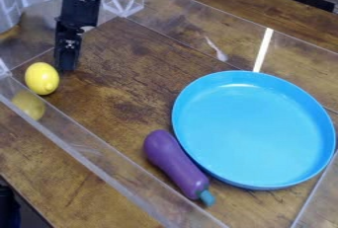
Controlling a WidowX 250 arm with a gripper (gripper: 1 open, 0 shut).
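Note:
The black gripper (69, 50) hangs at the upper left, low over the wooden surface, just above and right of a yellow egg-shaped object (42, 78); it stands open, as far as its small dark fingers show. A purple toy eggplant (176, 161) with a teal tip lies at the bottom centre. A large blue plate (252, 125) lies on the right.
Clear plastic walls (94, 168) border the work area, and the yellow object shows again faintly through the left one. The middle of the wooden surface (138, 74) is free.

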